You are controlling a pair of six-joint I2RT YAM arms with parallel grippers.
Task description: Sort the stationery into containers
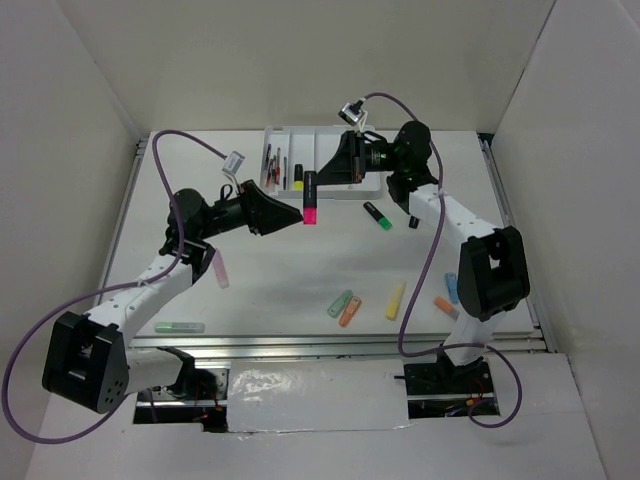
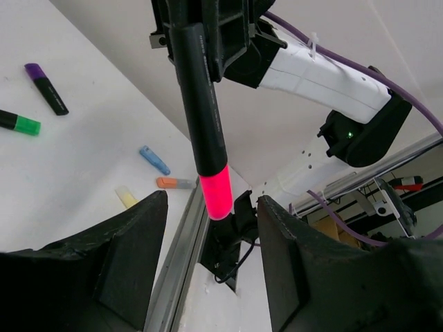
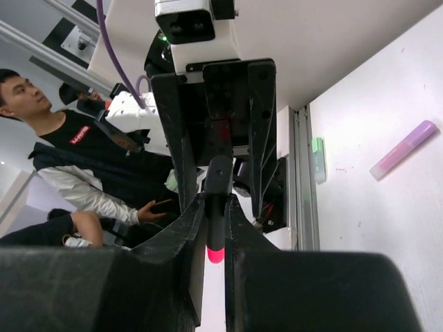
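A black marker with a pink end (image 1: 310, 200) is held upright by my right gripper (image 1: 325, 176), which is shut on it at its top, above the table's centre. My left gripper (image 1: 283, 217) stands open just left of it; in the left wrist view the marker (image 2: 202, 117) hangs beyond the open fingers. The divided white tray (image 1: 350, 192) at the back holds pens and a yellow-capped marker (image 1: 298, 177). On the table lie a green-capped black marker (image 1: 376, 214), a pink highlighter (image 1: 221, 269), and green (image 1: 339, 304), orange (image 1: 350, 311), yellow (image 1: 395, 300) and blue (image 1: 451, 287) ones.
Another green highlighter (image 1: 180, 327) lies at the front left, an orange one (image 1: 446, 307) at the front right. Side walls bound the table (image 1: 160, 200). The middle front surface has free room. People are visible in the right wrist view.
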